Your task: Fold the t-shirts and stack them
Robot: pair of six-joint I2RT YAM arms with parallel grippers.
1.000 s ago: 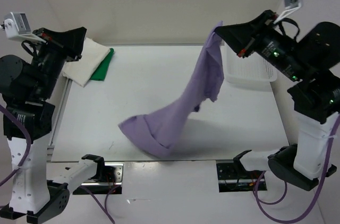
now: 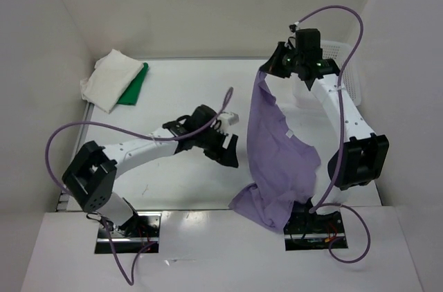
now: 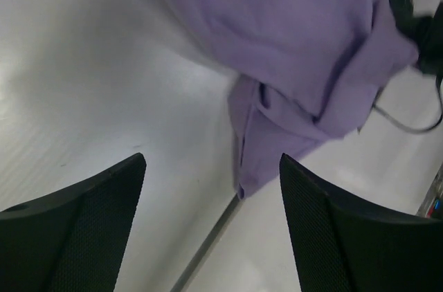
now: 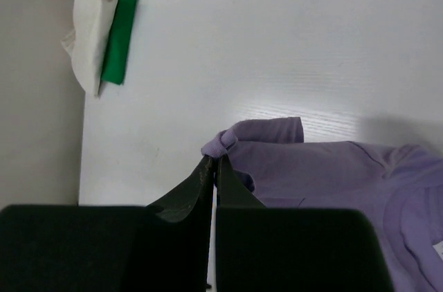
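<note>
A crumpled purple t-shirt (image 2: 280,160) hangs and trails down the right side of the table, its lower end over the front edge. My right gripper (image 2: 268,70) is shut on one end of it; in the right wrist view the purple cloth (image 4: 291,157) is pinched at the fingertips. My left gripper (image 2: 227,151) is open over the table's middle, left of the shirt and apart from it. In the left wrist view, the shirt (image 3: 277,36) shows beyond the spread fingers (image 3: 104,216). Folded white cloth (image 2: 114,79) and green cloth (image 2: 135,86) lie at the far left corner.
A white basket (image 2: 351,74) stands at the back right, partly behind my right arm. Bare table (image 2: 187,84) spreads across the middle and left. The table's front edge runs under the shirt's lower end.
The shirt has swung from front centre to the right side and lowered onto the table, with my right gripper lower. My left arm has come from the far left towards the middle.
</note>
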